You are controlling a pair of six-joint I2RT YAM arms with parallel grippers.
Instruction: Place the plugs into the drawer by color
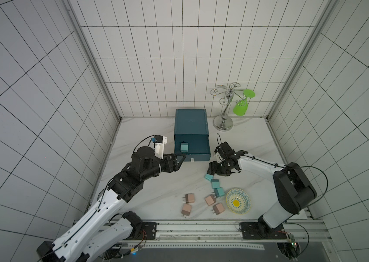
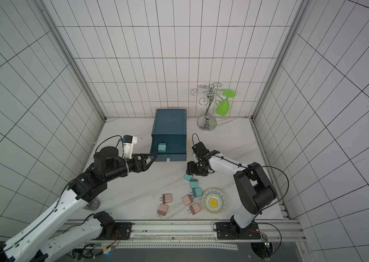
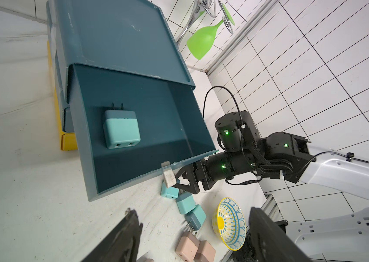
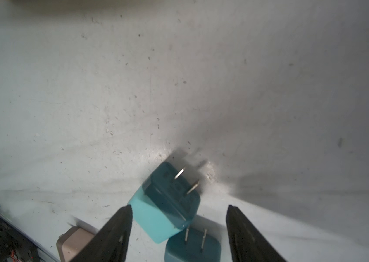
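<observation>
The dark teal drawer unit (image 1: 190, 122) stands pulled open, one teal plug (image 3: 121, 131) inside at its left. My left gripper (image 1: 177, 162) is open and empty beside the drawer's front left. My right gripper (image 1: 213, 169) is low right of the drawer's front, fingers apart, over a teal plug (image 4: 158, 211) with prongs toward the back. Two more teal plugs (image 1: 215, 183) lie in a line toward the front. Several pink plugs (image 1: 210, 200) lie on the front table.
A yellow-patterned bowl (image 1: 238, 200) sits at the front right. A chrome stand (image 1: 223, 123) holding a green glass (image 1: 240, 107) stands at the back right. The table's left part is mostly clear.
</observation>
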